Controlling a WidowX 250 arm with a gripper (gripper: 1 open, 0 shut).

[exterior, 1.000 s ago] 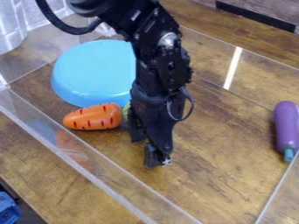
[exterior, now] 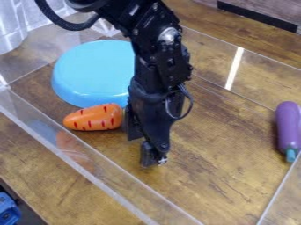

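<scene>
The black robot arm reaches down through the middle of the view, its gripper [exterior: 150, 151] low over the wooden floor of a clear-walled bin, just right of an orange toy carrot [exterior: 94, 118]. The fingers are dark and overlap the wrist, so whether they are open or shut, and on what, is unclear. A light blue round object [exterior: 84, 70] lies behind the carrot, partly hidden by the arm.
A purple toy eggplant [exterior: 289, 127] lies at the right. A blue object [exterior: 6, 211] sits outside the bin at the lower left. The wooden floor [exterior: 223, 176] right of the gripper is clear.
The gripper has shifted slightly left and up. A small green patch seen behind it earlier is now mostly hidden. The carrot and eggplant look unmoved.
</scene>
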